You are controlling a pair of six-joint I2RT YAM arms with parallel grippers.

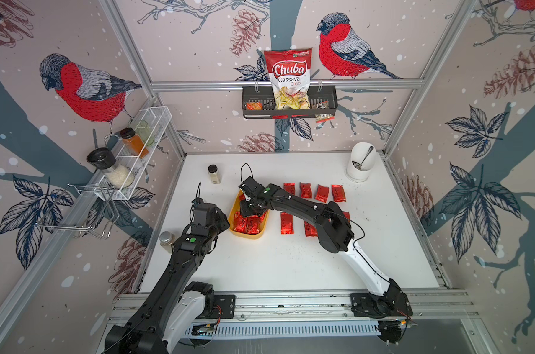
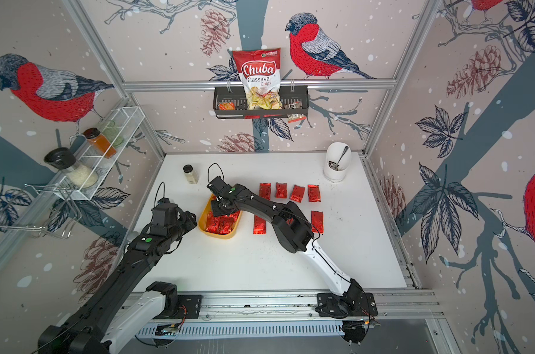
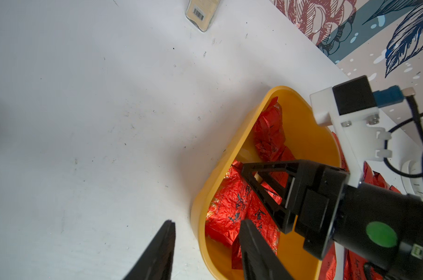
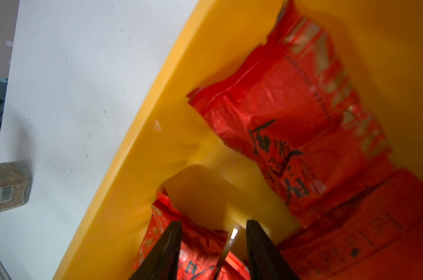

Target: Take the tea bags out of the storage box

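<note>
A yellow storage box holds several red tea bags. My right gripper is down inside it, among the bags; in its wrist view the fingertips are apart over a red bag at the bottom, and whether they touch it is unclear. My left gripper is open beside the box's near left side, its fingers apart with nothing clearly held. More red tea bags lie on the table right of the box.
A small spice jar stands behind the box, another jar near the left edge. A white holder with utensils is at the back right. The front of the table is clear.
</note>
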